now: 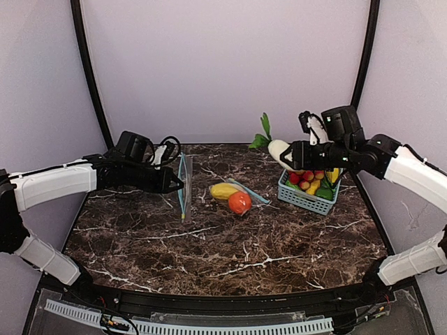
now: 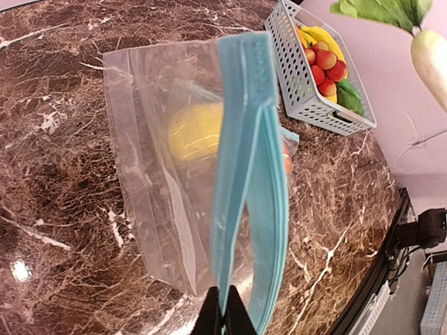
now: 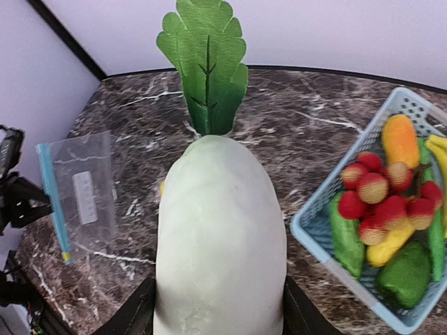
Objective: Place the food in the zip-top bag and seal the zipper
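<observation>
My left gripper (image 1: 174, 183) is shut on the blue zipper edge of an upright clear bag (image 2: 160, 209), which hangs left of centre in the top view. My right gripper is shut on a white radish (image 3: 220, 216) with green leaves (image 1: 267, 132), raised above the left part of the food basket. To the right of the upright bag, a second bag with a yellow food (image 1: 223, 190) and a red-orange one (image 1: 239, 204) lies on the table.
The grey-blue basket (image 1: 300, 199) of fruit and vegetables stands at the right of the marble table (image 1: 209, 258). The front and back middle of the table are clear.
</observation>
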